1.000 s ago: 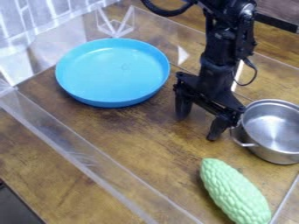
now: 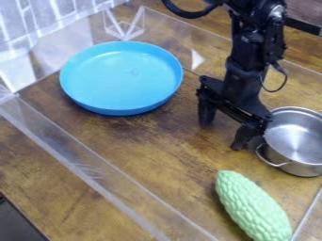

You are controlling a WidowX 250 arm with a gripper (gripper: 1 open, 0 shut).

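My black gripper (image 2: 224, 130) reaches down from the top to the wooden table, its fingers spread open just left of a steel pot (image 2: 297, 132). Nothing shows between the fingers. A blue plate (image 2: 120, 71) lies at the upper left. A pale green corn-like vegetable (image 2: 254, 207) lies at the lower right.
Clear plastic walls (image 2: 88, 179) run along the left side and behind the plate. Bare wooden table (image 2: 151, 169) fills the centre and lower left. The pot sits close to the right edge of the view.
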